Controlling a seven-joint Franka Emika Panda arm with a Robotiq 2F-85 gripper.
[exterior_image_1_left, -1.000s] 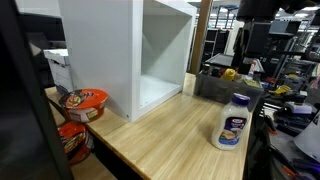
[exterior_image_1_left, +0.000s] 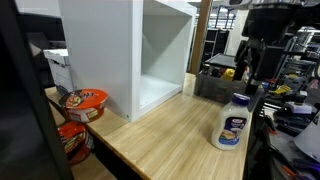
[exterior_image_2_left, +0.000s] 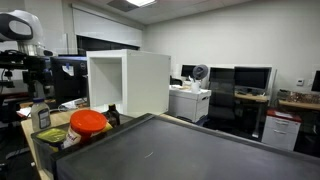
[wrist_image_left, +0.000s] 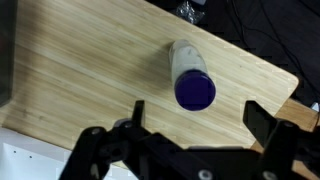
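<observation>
A clear jar (exterior_image_1_left: 230, 124) with a dark blue lid and a blue label stands upright near the front edge of the wooden table. From above, in the wrist view, the lid (wrist_image_left: 194, 92) appears between and slightly ahead of the two fingertips, with wood showing on either side. My gripper is open and holds nothing. Exterior view 1 has it above the jar, apart from it. The same jar (exterior_image_2_left: 40, 115) is small at the left of exterior view 2.
A white open-fronted box (exterior_image_1_left: 120, 55) stands on the table behind the jar. Red-lidded bowls sit at the left. The table (exterior_image_1_left: 155, 137) is bare between bowls and jar. A dark bin (exterior_image_1_left: 212, 86) lies beyond.
My gripper has come down closer to the jar over the last second. The jar and the bowls have stayed where they were.
</observation>
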